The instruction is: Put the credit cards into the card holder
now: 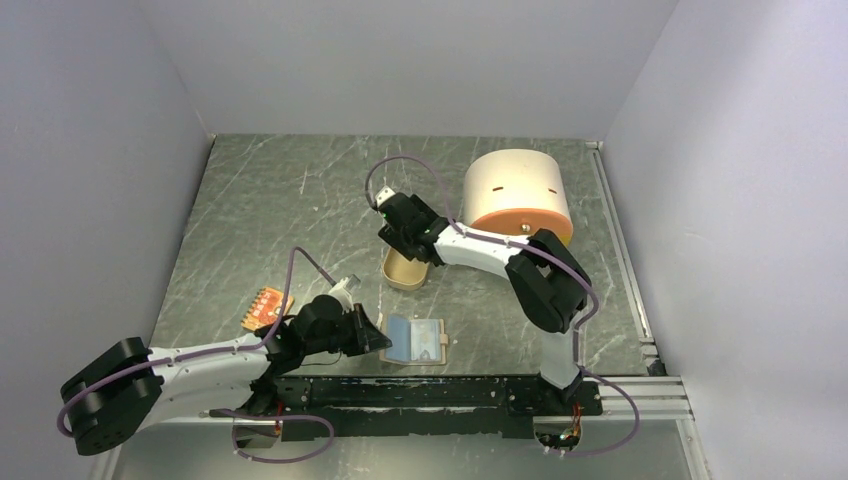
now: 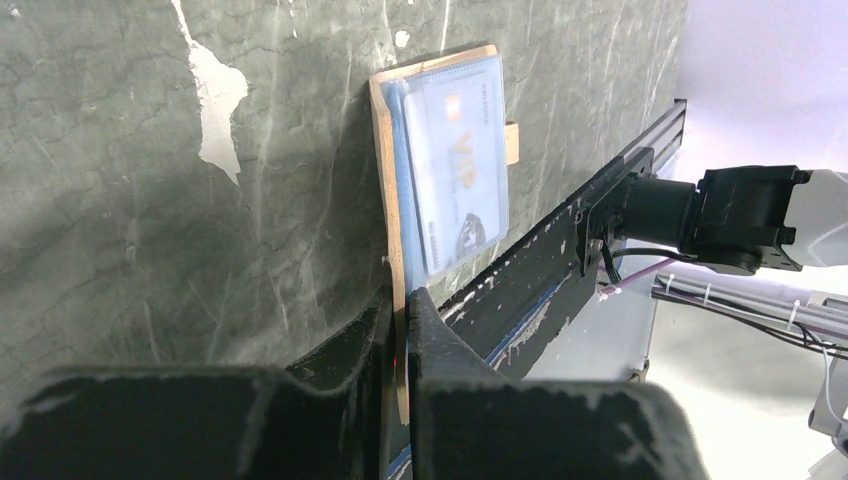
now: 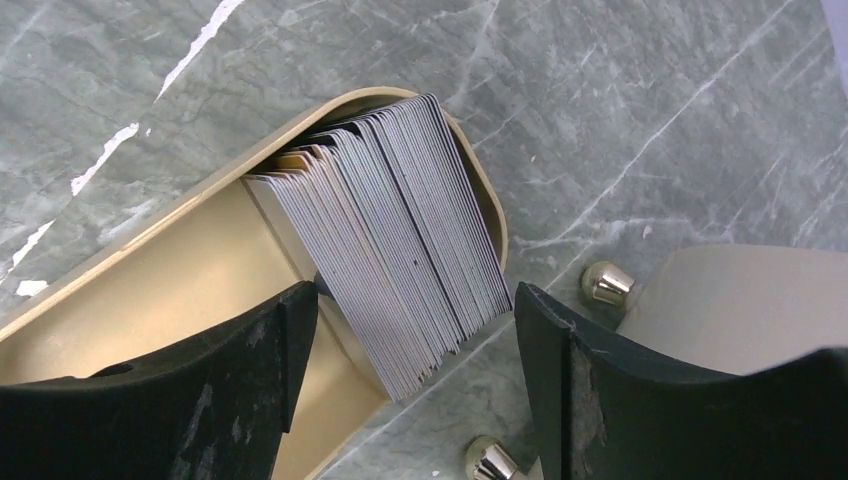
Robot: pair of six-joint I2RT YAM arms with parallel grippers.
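Note:
The card holder, beige with clear bluish sleeves, lies spread near the table's front edge. My left gripper is shut on the holder's edge. Inside the holder's sleeve a pale card with VIP lettering shows through. A beige oval tray stands mid-table. In the right wrist view a thick stack of credit cards leans on edge at one end of it. My right gripper is open, one finger on each side of the stack; whether the fingers touch the cards I cannot tell.
Behind and right of the tray sits a cream bread box with an orange front. An orange spiral notebook lies at the left, close to my left arm. The back left of the table is free.

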